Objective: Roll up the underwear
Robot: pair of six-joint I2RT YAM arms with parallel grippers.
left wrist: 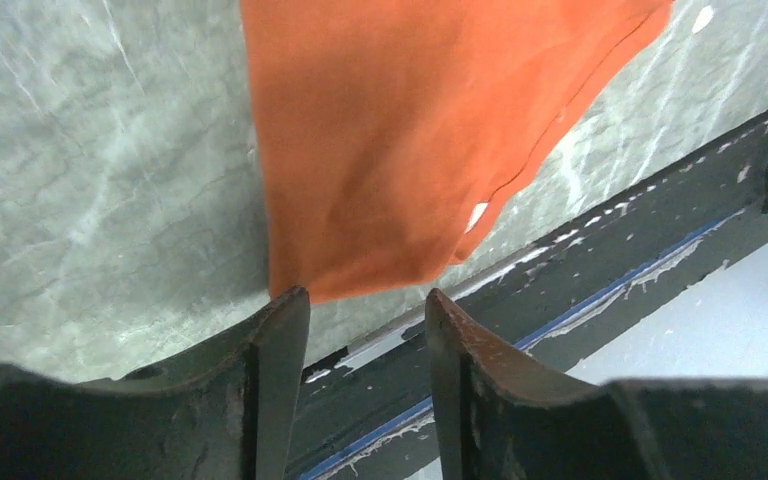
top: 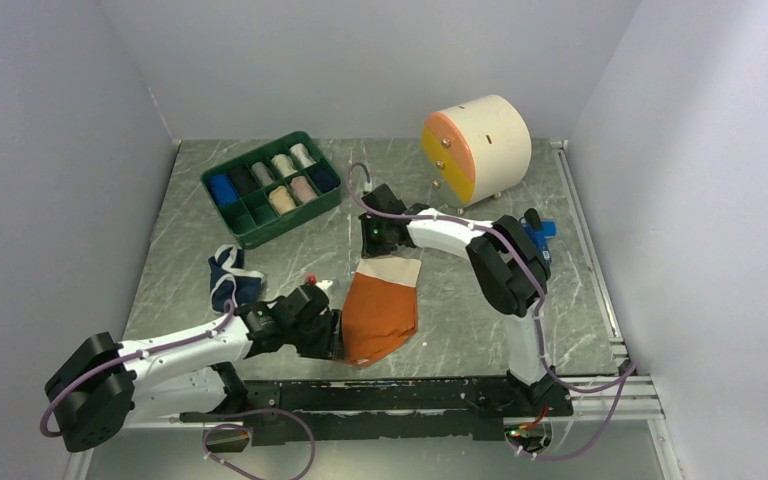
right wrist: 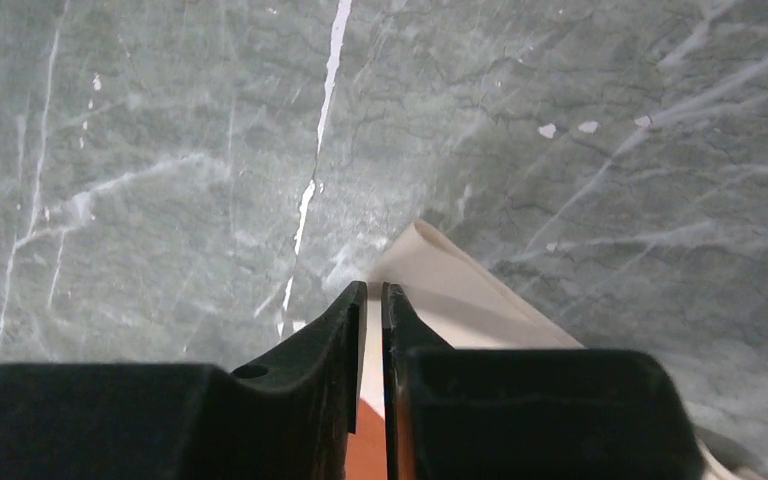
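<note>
Orange underwear with a cream band lies flat near the table's front middle. My left gripper is at its front-left corner, fingers parted; in the left wrist view the orange cloth lies just beyond the fingertips, with a fold along its right edge. My right gripper is at the far cream end. In the right wrist view its fingers are shut over the cream band; whether fabric is pinched between them is hard to see.
A green divided box of rolled cloths stands back left, a navy cloth left, a round drawer cabinet back right, and a blue object at the right. The table's front edge runs close below my left gripper.
</note>
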